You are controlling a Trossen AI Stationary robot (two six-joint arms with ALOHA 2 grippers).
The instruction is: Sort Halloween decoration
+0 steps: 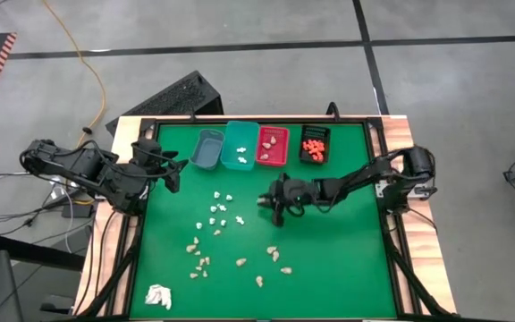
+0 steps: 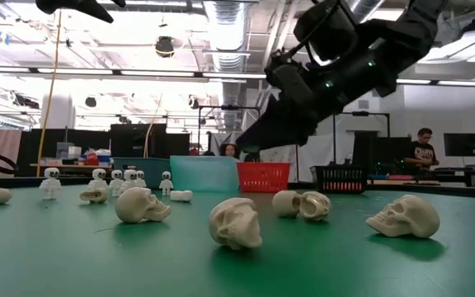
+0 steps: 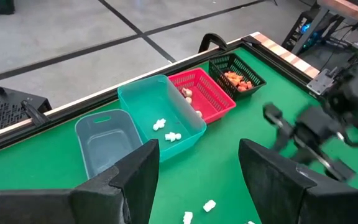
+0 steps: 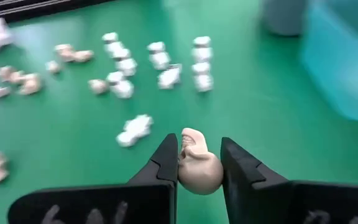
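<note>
A beige skull (image 4: 199, 167) is pinched between the fingertips of my right gripper, which hangs above the green mat right of centre. My left gripper stands open at the left side, nothing between its fingers. More beige skulls (image 1: 241, 262) lie scattered over the near and left half of the mat. Several white skeleton figures (image 1: 223, 207) are grouped near the middle. At the back, the red basket (image 1: 274, 159) contains a few skulls, the teal bin (image 3: 143, 93) has two white figures, and the black basket (image 1: 315, 133) holds orange pieces.
A grey-blue bin (image 3: 107, 134), seemingly empty, stands left of the teal one. A crumpled white cloth (image 1: 158, 296) lies at the near left corner. The mat's right front area is clear. A dark frame borders the mat.
</note>
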